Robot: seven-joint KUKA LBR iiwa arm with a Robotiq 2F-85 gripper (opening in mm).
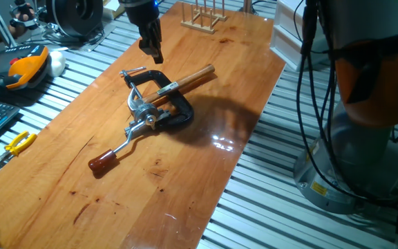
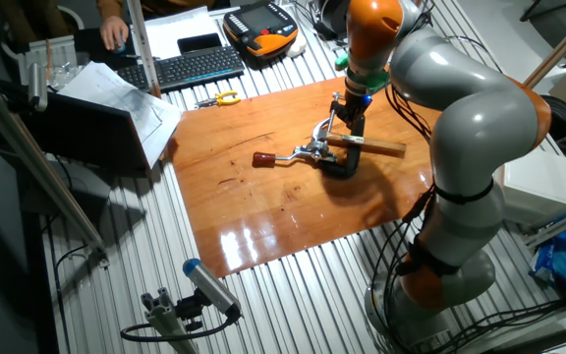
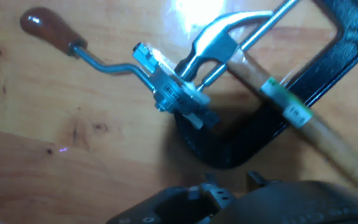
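A claw hammer (image 3: 253,73) with a wooden handle lies across a black C-clamp (image 3: 334,68) on the wooden board. Against the hammer head rests a metal crank tool (image 3: 173,90), whose red-brown grip (image 3: 50,29) points away from the clamp. In exterior view 1 my gripper (image 1: 156,57) hangs above the board, just beyond the clamp's far end, touching nothing. Its fingertips show at the bottom edge of the wrist view, apart and with nothing between them. From exterior view 2 the gripper (image 2: 348,110) partly hides the clamp.
A wooden peg rack (image 1: 202,17) stands at the board's far end, near white drawers (image 1: 289,34). Yellow pliers (image 1: 18,145) and an orange teach pendant (image 1: 19,68) lie off the board's left side. The near part of the board is bare.
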